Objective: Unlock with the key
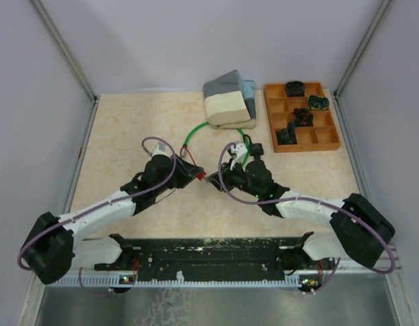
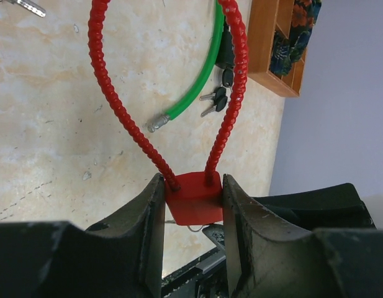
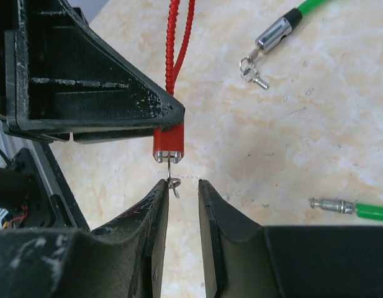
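A red padlock (image 2: pixel 194 197) with a red cord shackle is held in my left gripper, shut on it. In the right wrist view a small key on a ring (image 3: pixel 174 184) sticks out from the base of the red lock body (image 3: pixel 169 141). My right gripper is open, its fingertips around the level of that key, just in front of it. A green cable lock (image 3: pixel 277 34) lies behind, with a small key hanging from its metal end; its other metal end (image 3: pixel 331 204) lies at right.
A wooden compartment box (image 1: pixel 314 139) stands at back right, with a folded cloth (image 1: pixel 225 109) beside it. Loose black keys (image 2: pixel 216 105) lie near the green cable. The board's front half is mostly clear.
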